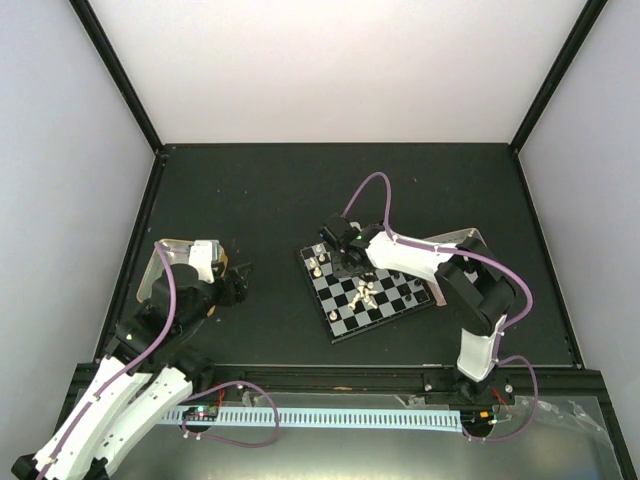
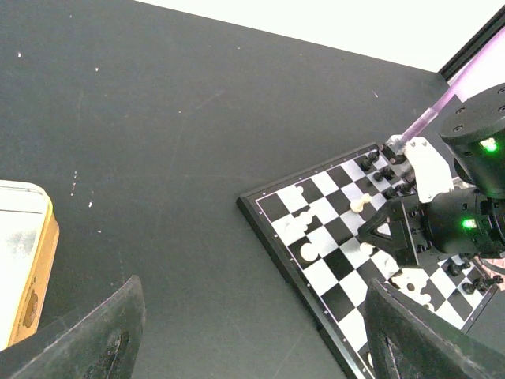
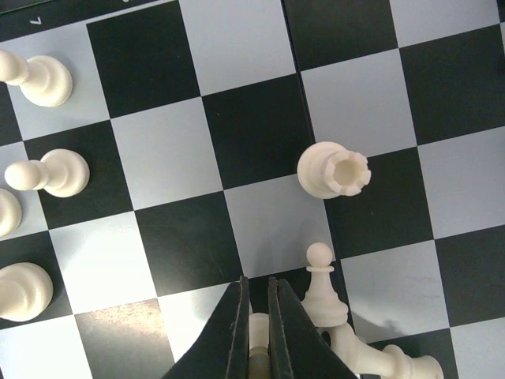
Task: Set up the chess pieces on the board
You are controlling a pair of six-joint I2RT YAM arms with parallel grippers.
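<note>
The chessboard point(image 1: 340, 320) lies centre-right in the top view. My right gripper is low over it, its fingers close together around a white piece point(image 3: 259, 324) partly hidden at the bottom of the right wrist view; whether it grips is unclear. Nearby stands a white rook point(image 3: 334, 170), with a white pawn point(image 3: 323, 296) and another white piece point(image 3: 394, 363) on their sides. Several white pieces point(image 3: 59, 174) stand to the left; black pieces point(image 2: 458, 267) line the board's far side. My left gripper is open and empty, off the board.
A yellow-edged container point(image 2: 35, 268) sits by my left arm. A second container point(image 1: 465, 237) is behind the right arm at the board's right. The back and middle-left of the dark table point(image 1: 240, 180) are clear.
</note>
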